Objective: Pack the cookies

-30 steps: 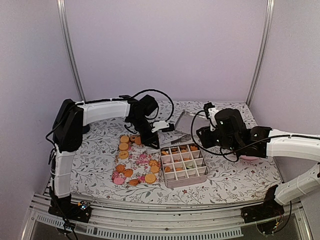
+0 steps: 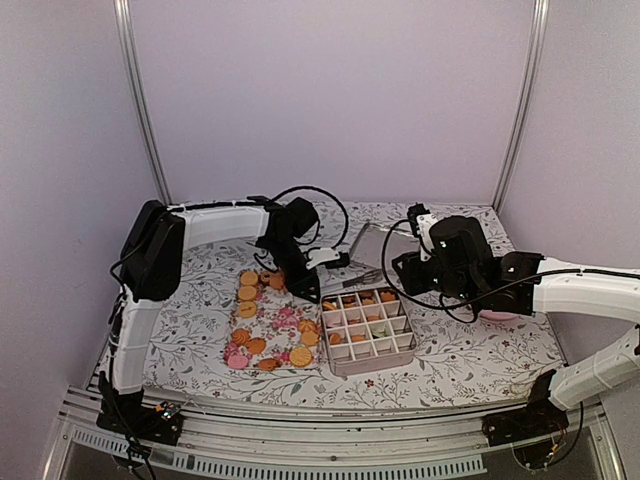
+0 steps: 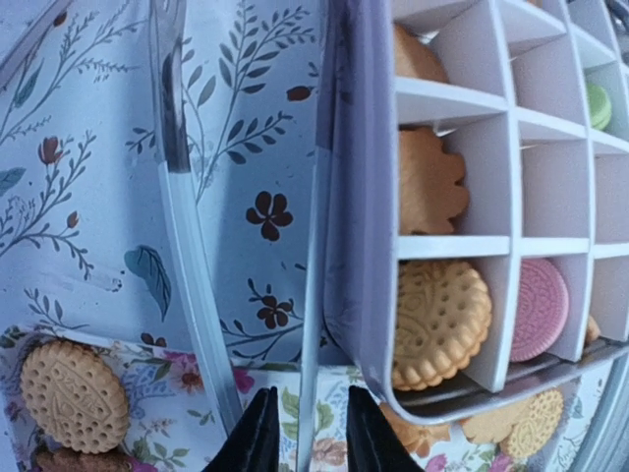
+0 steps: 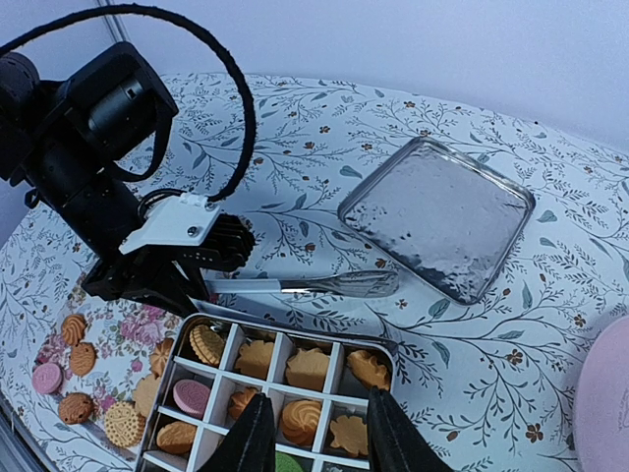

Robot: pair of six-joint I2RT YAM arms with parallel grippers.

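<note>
A divided box (image 2: 368,350) holds cookies in several compartments; loose cookies (image 2: 300,356) lie on a floral mat at its left. Metal tongs (image 3: 197,295) lie along the box's back side. My left gripper is low at the box's back-left corner, its fingers apart either side of a tong arm; whether it touches it is unclear. My right gripper hangs above the box's right part; whether anything is between its fingertips is not clear.
A metal tray (image 4: 432,216) lies behind the box. A pink plate (image 4: 609,393) sits at the right. The table's front right is clear.
The left arm has moved slightly down and right toward the tongs at the box's back-left corner. The right arm looks unchanged.
</note>
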